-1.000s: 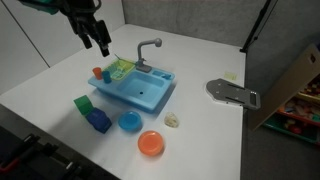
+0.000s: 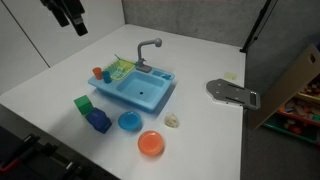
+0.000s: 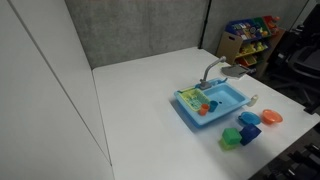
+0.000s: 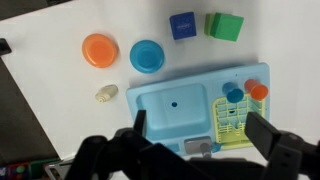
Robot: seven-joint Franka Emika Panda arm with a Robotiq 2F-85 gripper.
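Observation:
High above the table's far left, my gripper (image 2: 70, 27) hangs clear of everything. In the wrist view its two dark fingers stand wide apart, open, with nothing held. Below it is a light-blue toy sink (image 2: 145, 90) with a grey faucet (image 2: 149, 44) and a yellow-green rack (image 4: 230, 125). An orange cup (image 4: 258, 91) and a blue cup (image 4: 233, 92) stand by the rack. On the table in front lie a green block (image 2: 83, 104), a dark-blue block (image 2: 99, 121), a blue plate (image 2: 130, 121) and an orange plate (image 2: 151, 143).
A small beige object (image 2: 171, 121) lies right of the blue plate. Farther right are a grey metal tray (image 2: 232, 94) and a small yellowish piece (image 2: 231, 76). Shelves with colourful bins (image 3: 250, 35) stand off the table. The table's front right is bare.
My gripper has moved up and to the left in exterior view 1, away from the sink. The objects on the table have stayed in place.

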